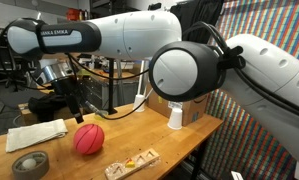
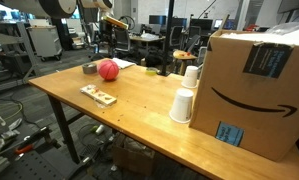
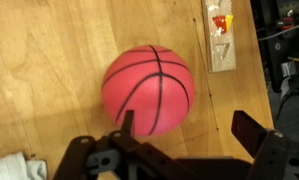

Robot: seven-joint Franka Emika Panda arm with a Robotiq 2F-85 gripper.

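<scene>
A red ball with dark seams, like a small basketball (image 1: 89, 138), rests on the wooden table. In the wrist view the ball (image 3: 139, 90) fills the middle of the picture, its lower right part reaching between the spread fingers. My gripper is open, one black finger at lower left and the other at right. Seen from outside, it hangs well above the ball; no finger touches the ball. The ball (image 2: 108, 70) is also visible at the far end of the table in the second exterior view.
A wooden block with cut-outs (image 1: 134, 163) lies near the front edge. A tape roll (image 1: 30, 165) and a folded white towel (image 1: 36, 136) are to the left. White cups (image 2: 181, 105) and a large cardboard box (image 2: 251, 90) stand at the other end. Mid-table is mostly clear.
</scene>
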